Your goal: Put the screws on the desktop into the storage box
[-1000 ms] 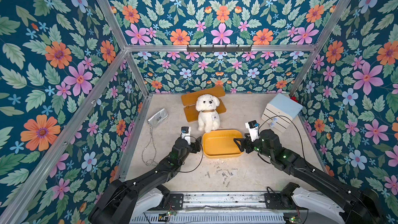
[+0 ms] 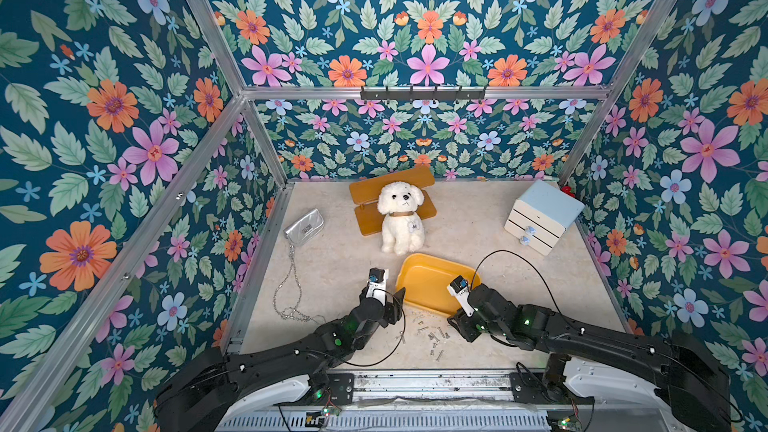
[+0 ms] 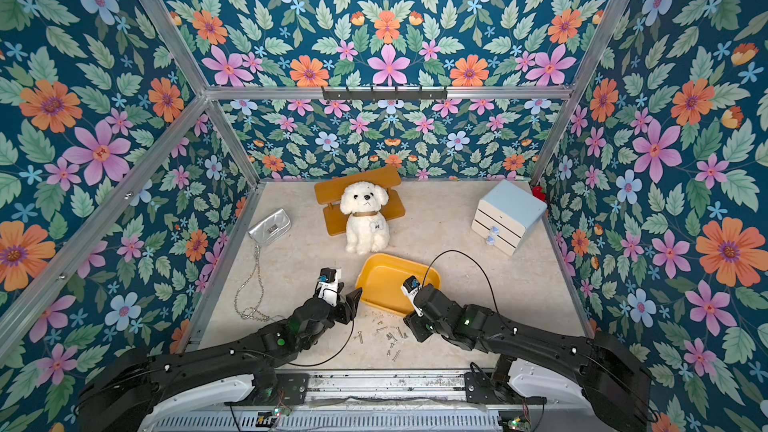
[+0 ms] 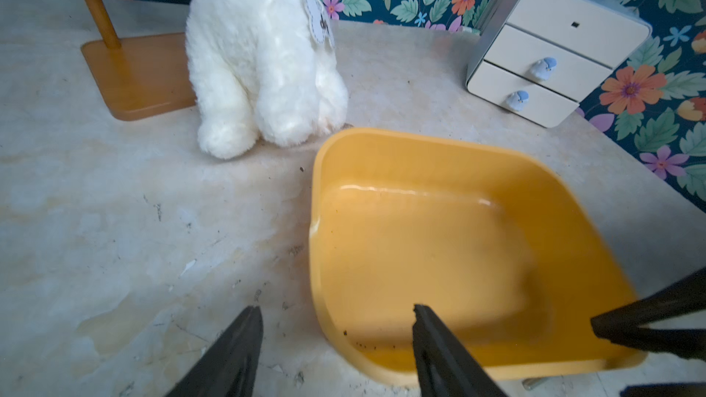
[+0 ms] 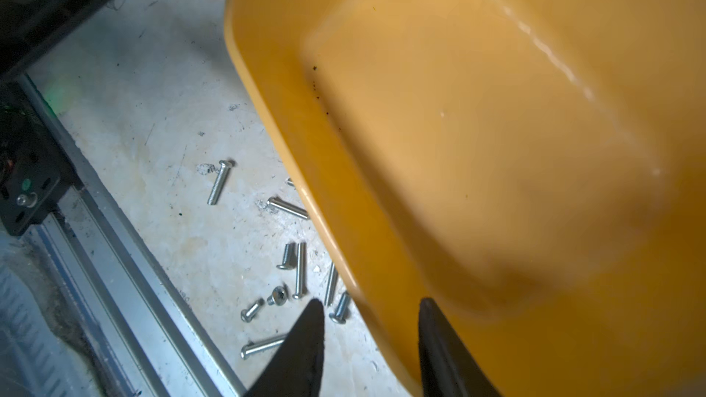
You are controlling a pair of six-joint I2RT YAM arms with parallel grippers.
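Observation:
An orange tray (image 2: 432,280) lies mid-table, tilted in plan, its right end nearer the front. Several loose silver screws (image 5: 219,180) lie on the table just in front of it, outside it. My left gripper is open at the tray's left end, with nothing held. My right gripper is open low over the tray's front rim, which runs between its fingertips; whether it touches the rim cannot be told.
A white plush dog (image 2: 404,228) with a wooden stand (image 3: 336,221) sits at the back. A drawer box (image 2: 544,216) stands right. A silver bag (image 2: 304,226) with a chain lies left. The front rail (image 2: 432,376) edges the table.
Both grippers have moved toward the front over the last second, the right one also leftward. Since about a second ago, the tray has turned, its right end coming forward.

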